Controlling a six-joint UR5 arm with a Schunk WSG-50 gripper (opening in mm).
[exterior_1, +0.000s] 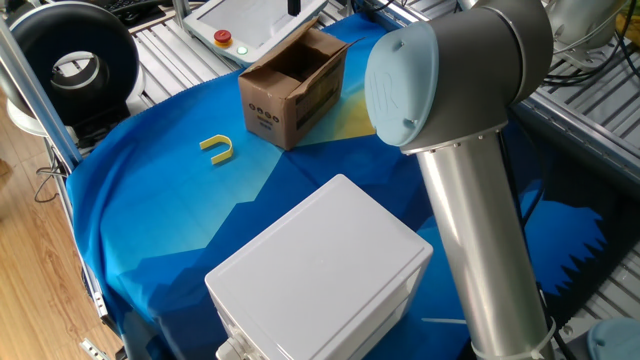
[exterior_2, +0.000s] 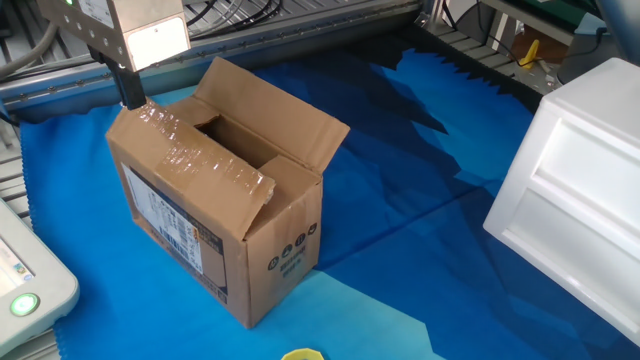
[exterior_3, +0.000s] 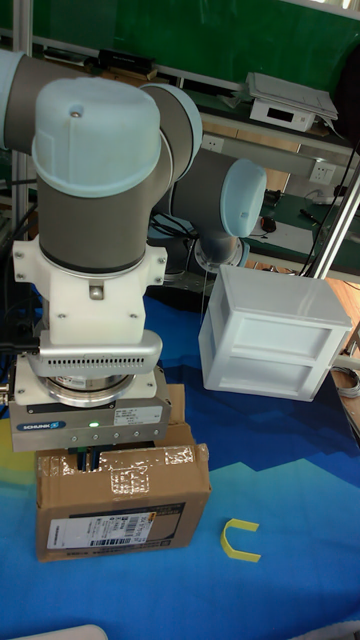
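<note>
A brown cardboard box (exterior_2: 284, 235) stands on the blue cloth, its top partly open. Its taped flap (exterior_2: 205, 165) slopes over the opening, and the far flap (exterior_2: 275, 112) sticks up at a slant. My gripper (exterior_2: 132, 104) points down at the box's left end, a dark finger reaching the upper edge by the taped flap; contact is unclear. In exterior view 3 the gripper (exterior_3: 82, 461) sits low over the box's left part. Whether its fingers are apart or hold the cardboard does not show. A yellow U-shaped piece (exterior_1: 229, 150) lies on the cloth beside the box.
A white drawer unit (exterior_1: 320, 265) stands across the cloth from the box. The teach pendant (exterior_1: 250, 25) with its red button (exterior_1: 222, 38) lies beyond the box. Cloth around the yellow piece is clear.
</note>
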